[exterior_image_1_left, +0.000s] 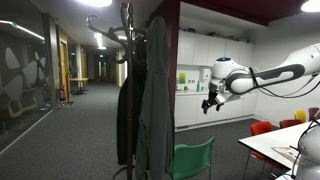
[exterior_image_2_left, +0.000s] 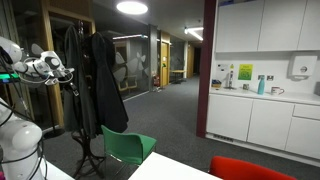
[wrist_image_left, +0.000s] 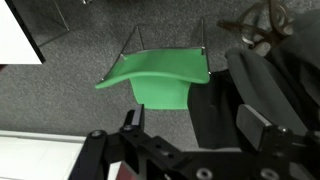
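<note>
My gripper is open, its two fingers wide apart with nothing between them in the wrist view. In exterior view 1 the gripper (exterior_image_1_left: 211, 104) hangs in mid-air, right of a coat rack (exterior_image_1_left: 128, 65) draped with a grey coat (exterior_image_1_left: 157, 105) and darker clothing. Exterior view 2 has the gripper (exterior_image_2_left: 70, 76) at the left, overlapping a dark coat (exterior_image_2_left: 79, 90) in the picture; I cannot tell whether they touch. Dark clothing (wrist_image_left: 265, 85) fills the right side of the wrist view, close to the right finger.
A green chair (wrist_image_left: 160, 66) stands below the gripper, beside the coats. A white table (exterior_image_2_left: 195, 169) with a red chair (exterior_image_2_left: 245, 169) is in front. White cabinets (exterior_image_1_left: 205, 48) and a counter line the wall. The corridor floor (exterior_image_1_left: 88, 120) is clear.
</note>
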